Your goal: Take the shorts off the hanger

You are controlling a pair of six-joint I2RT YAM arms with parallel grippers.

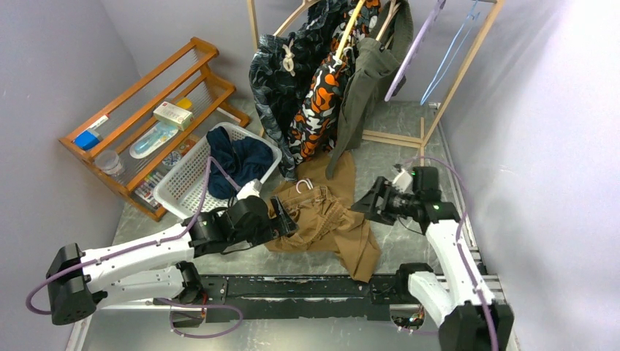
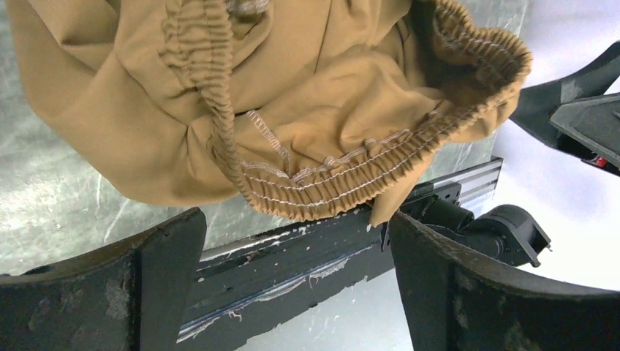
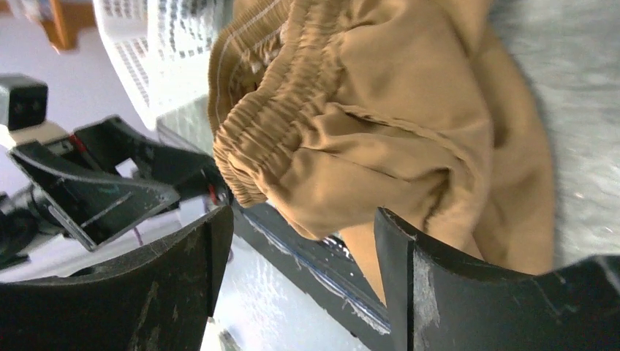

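Brown shorts (image 1: 329,219) lie crumpled on the floor, a white hanger (image 1: 304,184) showing at their upper edge; their elastic waistband (image 2: 329,190) fills much of the left wrist view. My left gripper (image 1: 284,219) is low over the left of the shorts, its fingers apart at the bottom of its wrist view, nothing between them. My right gripper (image 1: 371,201) hovers at the right of the shorts, open, with the folded waistband (image 3: 256,146) ahead of its fingers in the right wrist view.
A white basket (image 1: 175,191) with dark blue cloth stands left, beside a wooden rack (image 1: 146,110). Garments (image 1: 322,95) hang from a wooden frame at the back. Bare floor lies right of the shorts.
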